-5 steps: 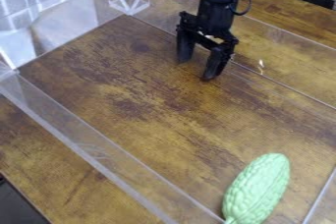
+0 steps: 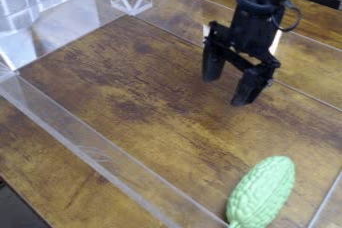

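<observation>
My black gripper [image 2: 230,78] hangs over the back right part of the wooden box floor, its fingers pointing down and spread apart, with no object visible between them. A white object [image 2: 274,40], partly hidden behind the gripper, shows near the back wall; what it is I cannot tell. A pale green bumpy vegetable toy [image 2: 262,190], like a bitter melon, lies at the front right corner, well apart from the gripper.
Clear plastic walls [image 2: 94,152] border the wooden floor [image 2: 134,102] on the sides. The middle and left of the floor are bare. A patterned cloth [image 2: 54,2] stands beyond the back left.
The gripper has come toward the camera and a little to the right, appearing larger and lower in the view. The green toy is unmoved.
</observation>
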